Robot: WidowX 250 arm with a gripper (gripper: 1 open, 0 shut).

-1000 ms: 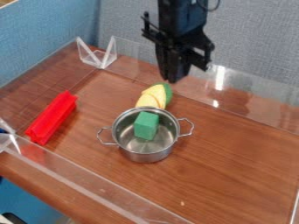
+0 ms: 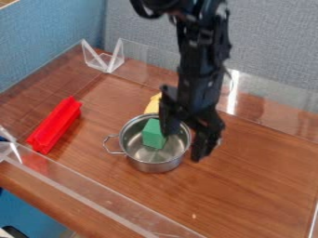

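A steel pot (image 2: 143,160) with side handles stands on the wooden table, holding a green block (image 2: 154,132). My black gripper (image 2: 189,130) hangs low over the pot's right side, open, partly covering the pot and the yellow object (image 2: 152,104) behind it. Whether its fingers reach inside the rim is hard to tell.
A red elongated object (image 2: 55,124) lies at the left of the table. A clear plastic stand (image 2: 103,58) is at the back left. Clear low barriers run along the table's edges. The right half of the table (image 2: 255,186) is bare.
My gripper has come down from above the back of the table to the pot, now hiding much of the yellow object. The pot, green block and red object look unmoved.
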